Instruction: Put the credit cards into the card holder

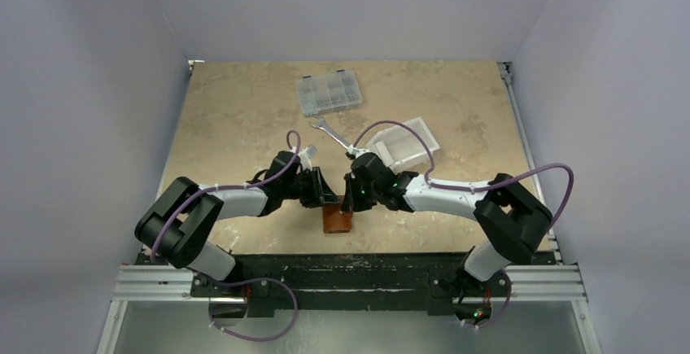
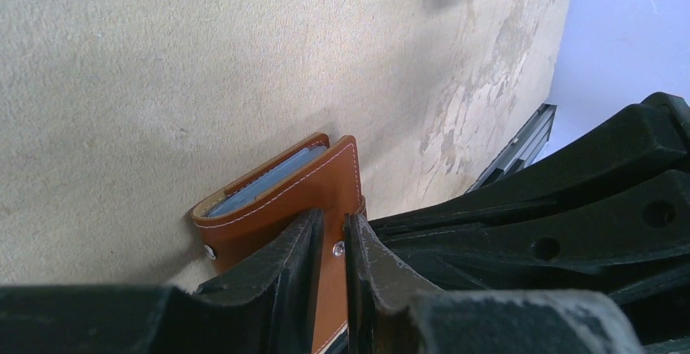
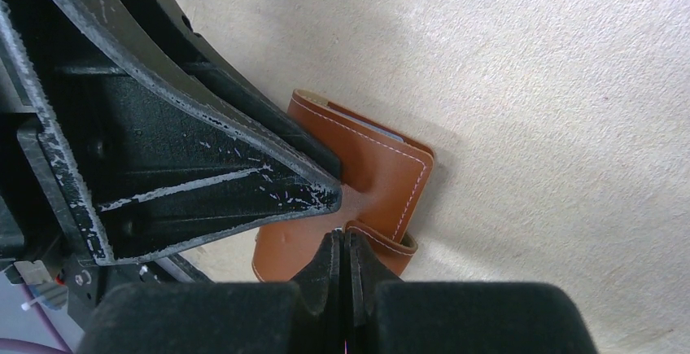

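The brown leather card holder (image 1: 338, 220) lies on the table between the two arms. In the left wrist view, pale bluish card edges (image 2: 268, 177) show inside the holder's pocket. My left gripper is shut on the holder, with leather and a metal snap visible between its fingertips. My right gripper is shut at the holder's strap flap (image 3: 381, 241). Its fingertips touch or nearly touch the flap's edge; whether thin leather is pinched between them cannot be made out. The left gripper's finger (image 3: 268, 167) lies across the holder in the right wrist view.
A clear compartment box (image 1: 329, 92) stands at the back, with a wrench (image 1: 332, 133) in front of it. Behind the right gripper is a white tray (image 1: 404, 143). Both grippers are close together; the table's outer left and right are free.
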